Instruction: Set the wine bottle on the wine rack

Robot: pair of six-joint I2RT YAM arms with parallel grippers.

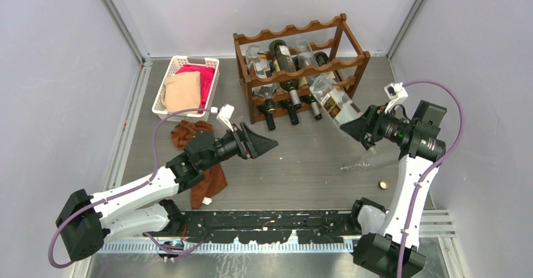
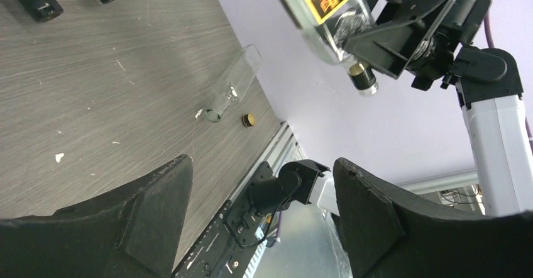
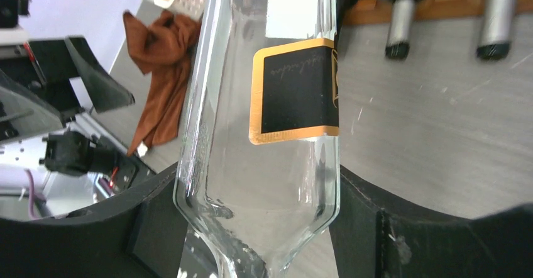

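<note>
A clear bottle with a black-and-orange label is held in the air by my right gripper, shut on it, tilted in front of the rack's right side; it fills the middle of the right wrist view. The wooden wine rack stands at the back, holding several dark and clear bottles. My left gripper hangs over the table left of centre, open and empty; in the left wrist view its two fingers stand apart.
A clear glass bottle lies on the table at right, near a small cap. A white basket with cloths stands back left, a brown cloth in front of it. The table's middle is clear.
</note>
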